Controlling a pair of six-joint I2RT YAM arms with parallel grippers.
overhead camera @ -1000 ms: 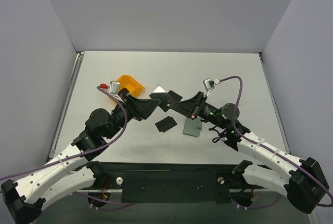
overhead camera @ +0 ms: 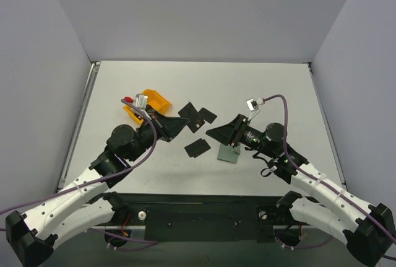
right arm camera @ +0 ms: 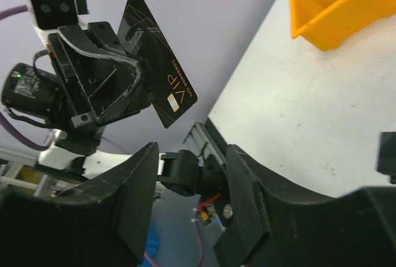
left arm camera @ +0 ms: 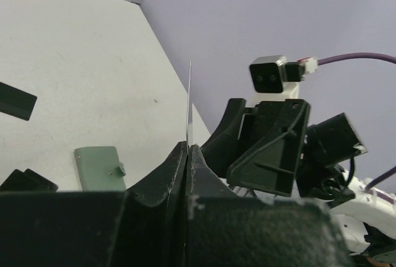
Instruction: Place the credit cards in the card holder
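A black card marked VIP [right arm camera: 164, 69] stands out from my left gripper [overhead camera: 186, 120], which is shut on one edge of it. Seen edge-on in the left wrist view, the card [left arm camera: 190, 100] is a thin upright strip. My right gripper is open, apart from the card, with nothing between its fingers. On the table below it lies the green card holder [overhead camera: 228, 154], partly covered by that gripper in the top view. Other black cards lie flat: one at the back [overhead camera: 208, 115], and overlapping ones [overhead camera: 197, 148] left of the holder.
An orange bin [overhead camera: 158, 101] stands at the back left. The table [overhead camera: 260, 81] is clear at the back right. Both gripper tips are near each other over the middle.
My right gripper was at the card's lower corner; it has opened and drawn back to the right and down. The card stays with my left gripper, its face now dark rather than shiny.
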